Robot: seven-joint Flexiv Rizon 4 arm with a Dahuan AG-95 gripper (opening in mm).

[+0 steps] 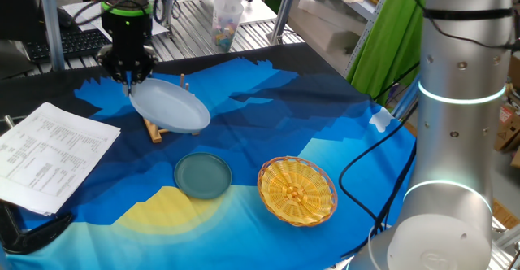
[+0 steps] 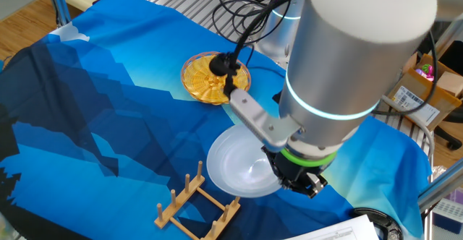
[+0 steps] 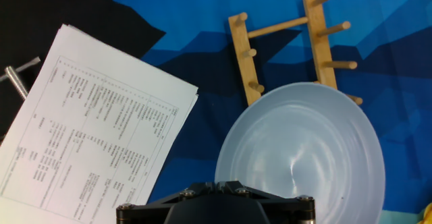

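Note:
My gripper (image 1: 130, 84) is shut on the near rim of a pale blue-white plate (image 1: 171, 106), which hangs tilted above the table. In the wrist view the plate (image 3: 304, 156) spreads out beyond the gripper, its lower left edge hidden behind the fingers. A wooden dish rack (image 2: 195, 204) with upright pegs stands on the cloth beside and below the plate; in exterior view 1 the plate covers most of it. A dark green plate (image 1: 203, 176) lies flat on the cloth. Farther right is a round yellow wicker basket (image 1: 297, 191).
A stack of printed papers (image 1: 54, 158) lies at the table's left, with a black object (image 1: 32, 231) below it. A plastic cup with colourful pieces (image 1: 226, 24) stands behind the table. Right of the rack, the blue cloth is clear.

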